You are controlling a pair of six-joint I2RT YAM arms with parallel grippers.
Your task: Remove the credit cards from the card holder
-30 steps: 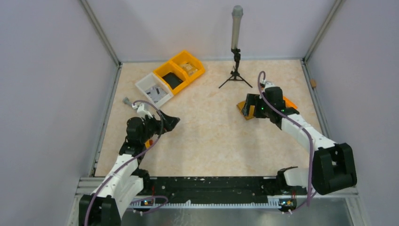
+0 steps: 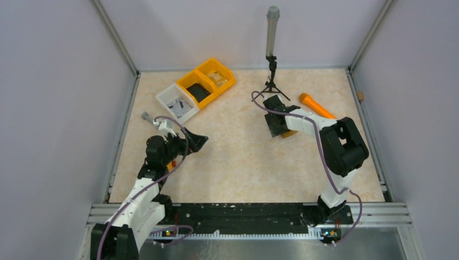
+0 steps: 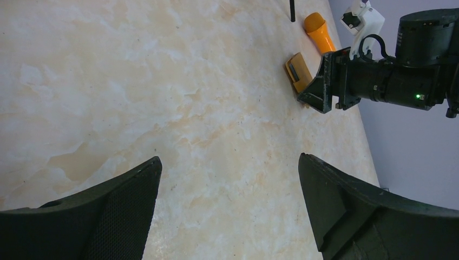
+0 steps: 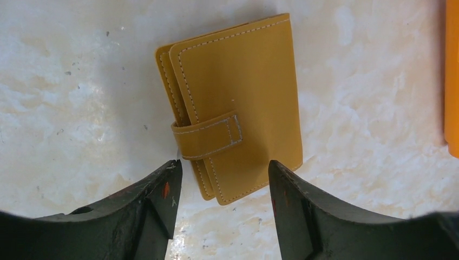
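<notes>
The mustard card holder [image 4: 249, 81] lies closed on the table, its strap [image 4: 205, 138] across one edge; no cards show. My right gripper is low over it, fingertips part open either side of its near end, not visibly gripping. In the top view it largely hides the holder. My left gripper stands open and empty at the left side of the table, pointed toward the right arm.
An orange tube [image 2: 316, 106] lies behind the right gripper. A tripod [image 2: 271, 78] stands at the back. White [image 2: 165, 98] and yellow [image 2: 227, 81] bins sit back left. The middle is clear.
The right gripper has moved left over the card holder, with its arm bending and rising from the front right. The left arm is nearly still.
</notes>
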